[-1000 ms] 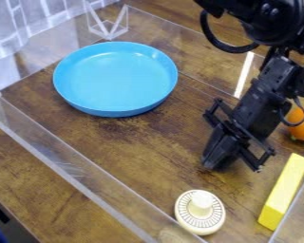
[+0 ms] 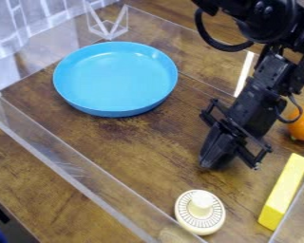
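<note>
The black robot gripper (image 2: pixel 213 155) reaches down from the upper right to the dark wooden floor of the tray, right of centre. Its fingertips are low on the wood, dark against dark, so whether they are open or shut, or have anything between them, is hard to make out. A blue plate (image 2: pixel 115 76) lies at the upper left. An orange round object (image 2: pixel 299 124) sits just right of the arm, partly hidden by it. A yellow block (image 2: pixel 281 193) lies at the lower right, below the gripper.
A white round ridged object (image 2: pixel 200 212) stands at the bottom centre. A thin white strip (image 2: pixel 242 71) lies behind the arm. Clear plastic walls edge the tray at left and bottom. The wood left of the gripper, below the plate, is clear.
</note>
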